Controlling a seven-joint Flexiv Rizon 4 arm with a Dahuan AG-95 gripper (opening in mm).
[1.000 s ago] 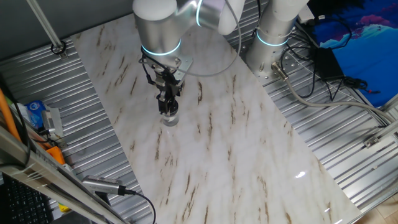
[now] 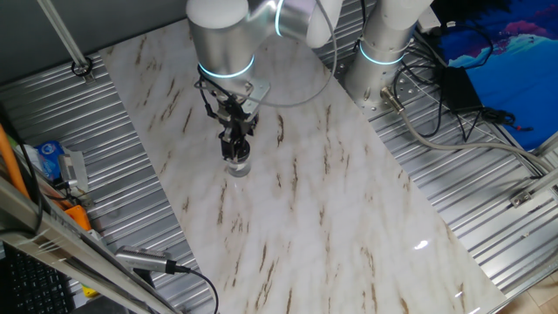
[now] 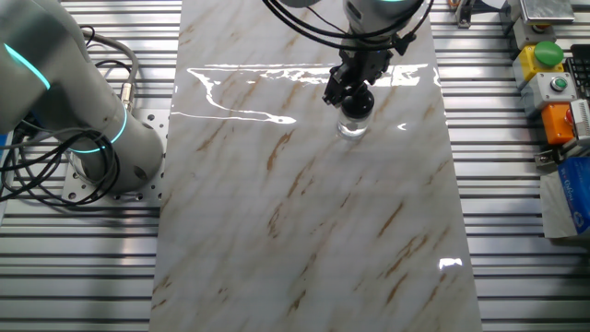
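Note:
A small clear jar (image 3: pixel 351 127) with a black lid (image 3: pixel 359 103) stands on the marble-patterned table; in exterior view 1 the jar (image 2: pixel 238 170) shows just below the fingertips. My black gripper (image 2: pixel 232 155) points down at the lid, its fingers close against it. From exterior view 2 the gripper (image 3: pixel 344 93) lies over the lid's far left side. Its dark fingers blend with the dark lid, so whether they grip it or only stand around it cannot be made out.
Marble-patterned tabletop (image 3: pixel 304 231) is bare around the jar. Beside it stands the arm's base (image 2: pixel 375 74) with loose cables. Off the opposite edge lie a silver device (image 2: pixel 146 260), a button box with a green button (image 3: pixel 548 53) and a blue package (image 3: pixel 576 194).

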